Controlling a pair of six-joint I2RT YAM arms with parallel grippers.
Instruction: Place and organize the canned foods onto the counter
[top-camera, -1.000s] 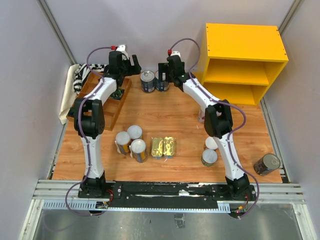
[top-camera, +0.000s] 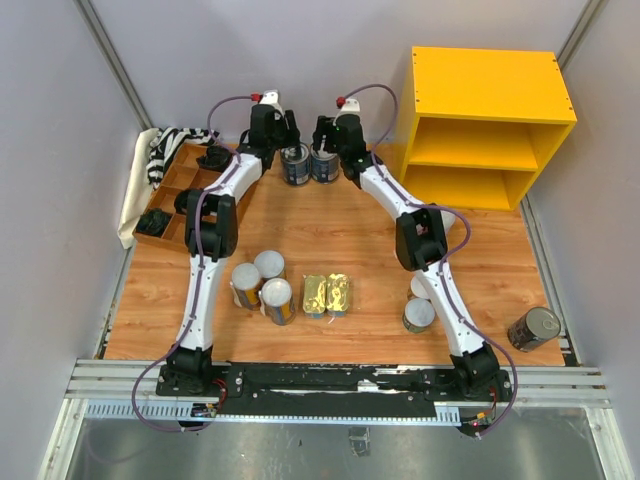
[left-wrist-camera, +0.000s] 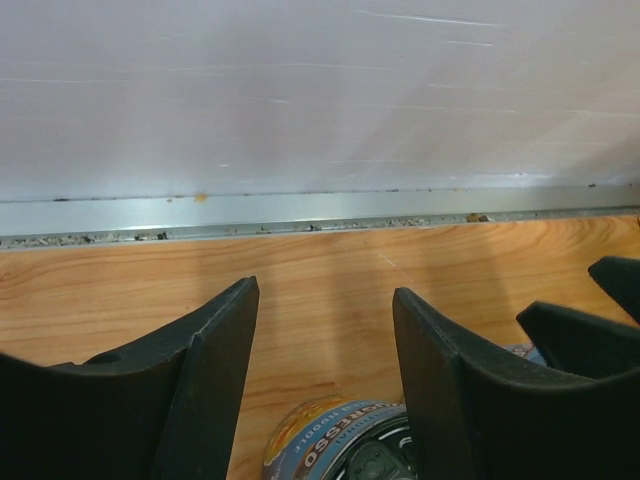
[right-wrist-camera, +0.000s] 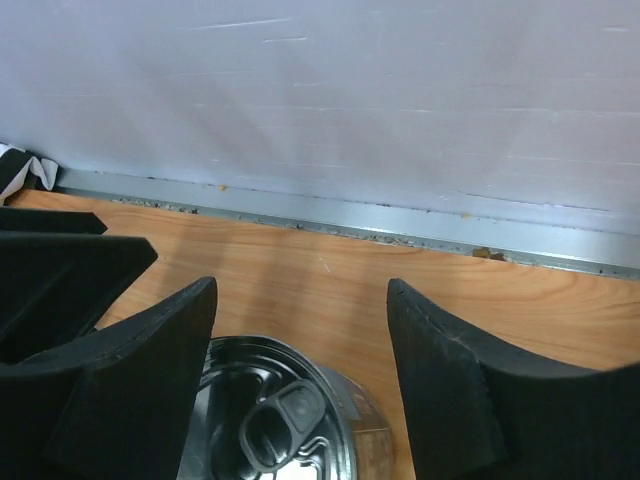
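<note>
Two cans stand upright side by side near the back wall: a left can and a right can. My left gripper is part open above the left can; in the left wrist view a can shows low between the fingers, apart from the pads. Over the right can, my right gripper is also part open. A ring-pull can lid sits low in the right wrist view, partly covered by the left finger. The two grippers face each other closely.
Front left holds several cans, with gold-topped packs beside them. Cans stand front right, and a large can near the right edge. A yellow shelf rises back right; a wooden tray lies left. The middle is clear.
My left arm has swung right, from beside the left can to over it. The right gripper has shifted slightly, and both fingers look narrower. The cans have stayed put.
</note>
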